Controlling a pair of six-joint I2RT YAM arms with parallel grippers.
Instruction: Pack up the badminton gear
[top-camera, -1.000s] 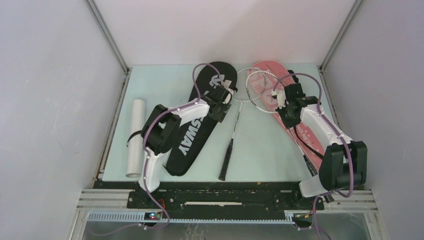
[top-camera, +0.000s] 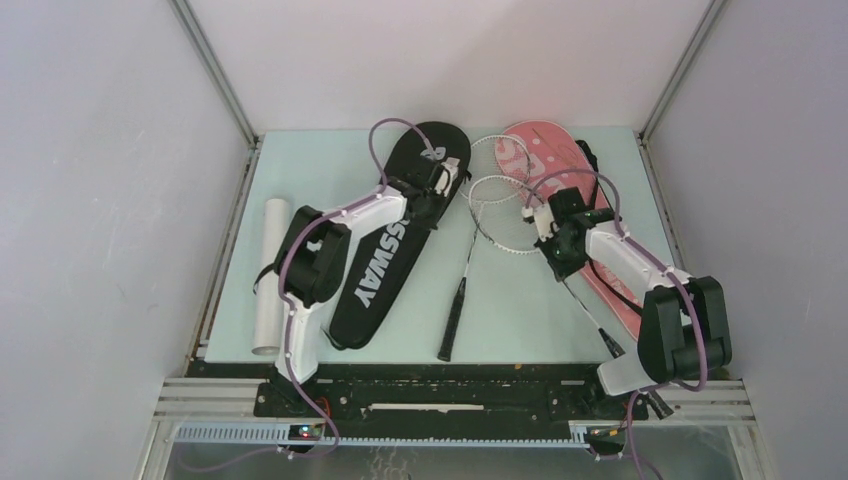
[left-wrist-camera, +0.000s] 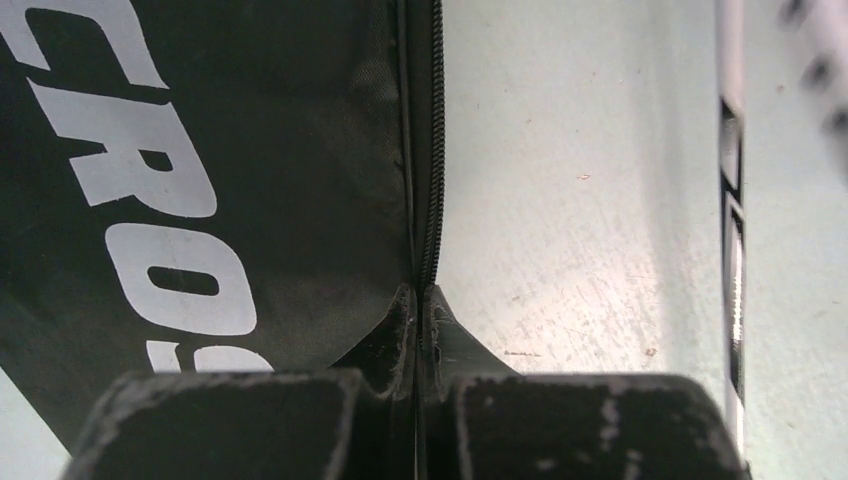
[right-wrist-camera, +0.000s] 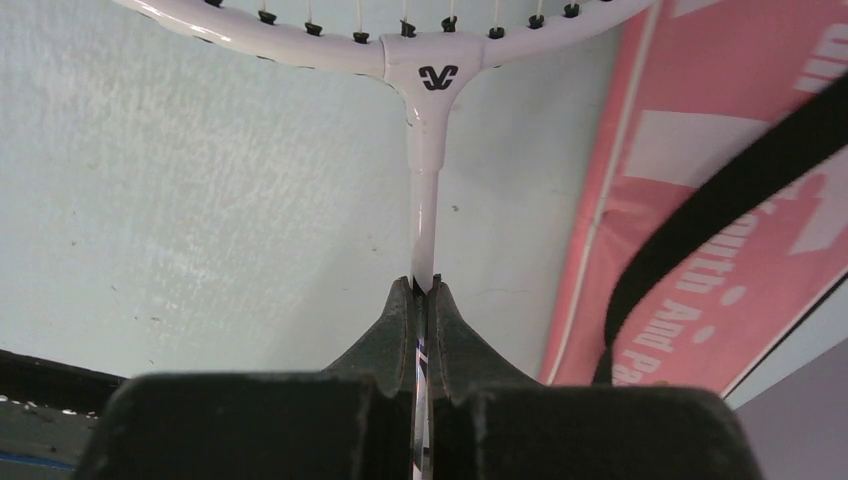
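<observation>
The black racket bag (top-camera: 375, 280) with white lettering lies slanted left of centre. My left gripper (top-camera: 436, 226) is at its right side, shut; in the left wrist view the zipped edge (left-wrist-camera: 433, 150) runs down to its fingertips, with nothing plainly between them. My right gripper is shut on the thin shaft of a white racket (right-wrist-camera: 424, 220), just below the head. This racket's round head rim (top-camera: 496, 177) reaches toward the middle, its dark handle (top-camera: 611, 343) toward the front right. Another racket lies on the table, its black handle (top-camera: 452, 322) pointing frontward.
A pink bag (top-camera: 548, 150) with a black strap (right-wrist-camera: 690, 215) lies at the right, partly under the right arm. At the far left rests a white tube (top-camera: 270, 300) with a dark band. Bare table (top-camera: 515, 310) shows at the front centre.
My right gripper has moved left and toward the front with the racket, whose head now sits left of the pink bag. The left gripper has shifted slightly up and toward the back by the black bag.
</observation>
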